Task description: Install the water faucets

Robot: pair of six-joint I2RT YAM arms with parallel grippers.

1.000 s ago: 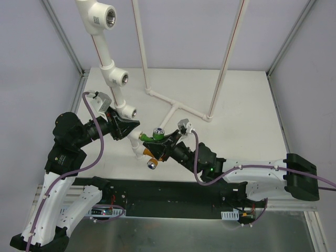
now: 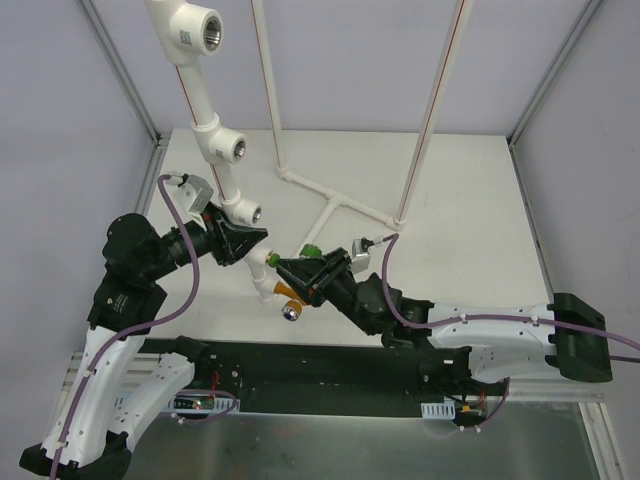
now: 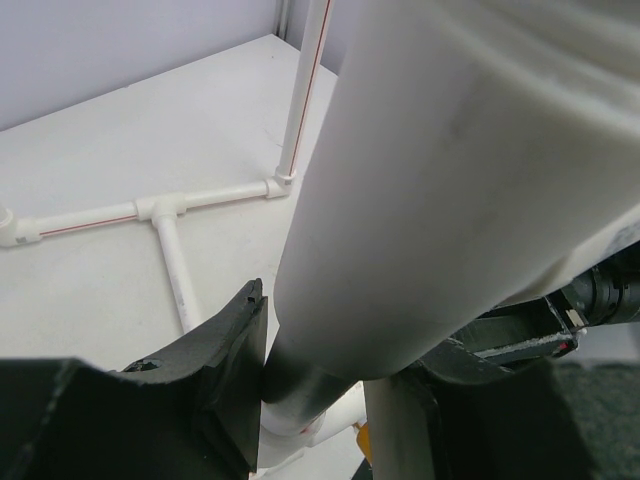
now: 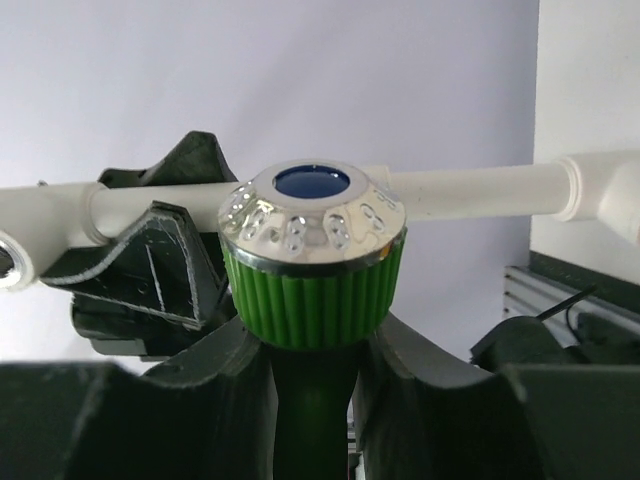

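Note:
The green faucet's grooved handle (image 4: 312, 295), with a chrome cap and blue centre, fills the middle of the right wrist view. My right gripper (image 2: 303, 277) is shut on its green body (image 4: 312, 410), below the handle. In the top view, the faucet's green end (image 2: 273, 260) points left toward the white upright pipe (image 4: 480, 192); whether it touches the fitting cannot be told. My left gripper (image 2: 238, 241) has its fingers on either side of that pipe; how firmly they press is unclear. An orange faucet (image 2: 289, 294) sits at a lower outlet.
Up the left pipe, open fittings (image 2: 212, 32) show threaded mouths. A thin white pipe frame (image 2: 340, 198) stands behind on the white board (image 2: 470, 220). Free room lies on the board's right side.
My right gripper has turned about the faucet's axis, so the green handle has tipped from facing the top camera to pointing away from it. The left arm has stayed in place.

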